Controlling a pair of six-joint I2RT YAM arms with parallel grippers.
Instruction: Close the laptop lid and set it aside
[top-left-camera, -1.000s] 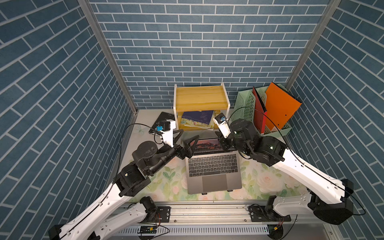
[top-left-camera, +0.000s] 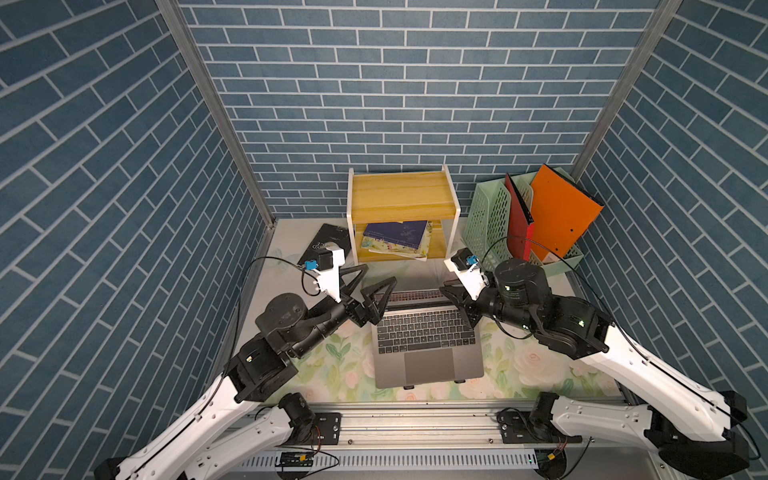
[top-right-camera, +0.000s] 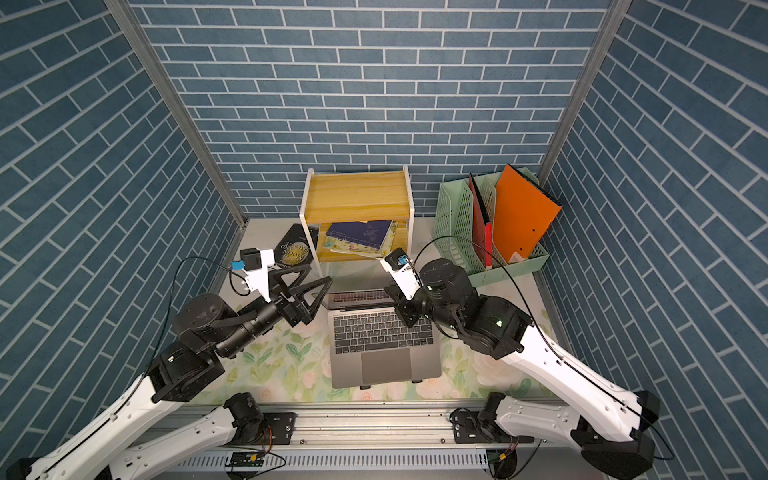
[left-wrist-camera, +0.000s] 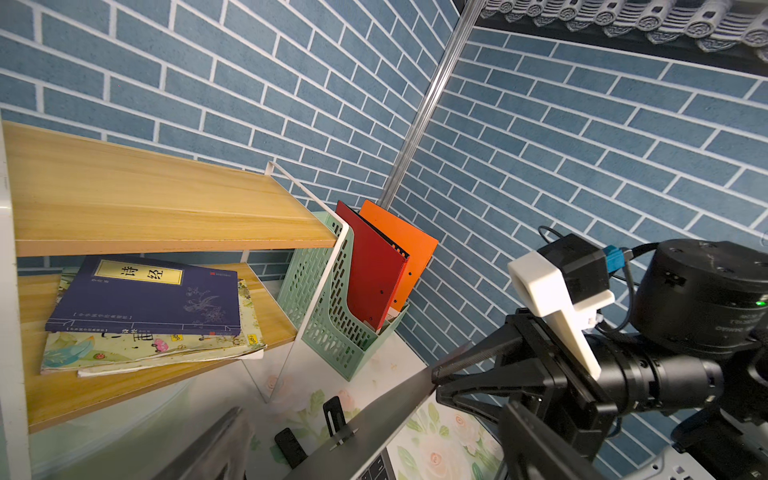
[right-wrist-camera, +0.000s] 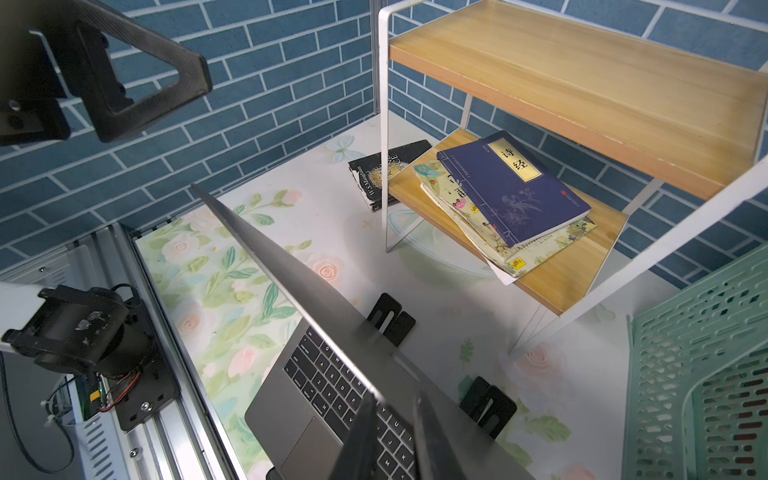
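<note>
The grey laptop (top-left-camera: 428, 356) lies on the flowered table with its keyboard toward the front. Its lid (right-wrist-camera: 344, 312) stands up steeply at the back, and only a narrow band of the screen (top-right-camera: 360, 297) shows from above. My right gripper (top-left-camera: 456, 294) is shut on the lid's upper right corner; in the right wrist view its fingers (right-wrist-camera: 364, 432) straddle the lid edge. Left of the lid, my left gripper (top-left-camera: 380, 277) is open and empty, apart from the laptop. Its spread fingers (left-wrist-camera: 228, 440) frame the lower part of the left wrist view.
Behind the laptop stands a wooden shelf (top-left-camera: 404, 194) holding a blue book (right-wrist-camera: 520, 188) and other booklets. A green file rack (top-right-camera: 456, 228) with red and orange folders is at the back right. A black book (right-wrist-camera: 384, 172) lies left of the shelf. Table room is free on both sides.
The right gripper has moved toward the front and right with the lid's corner, and the lid has tipped forward, narrowing the visible screen. The left gripper has shifted slightly left and forward.
</note>
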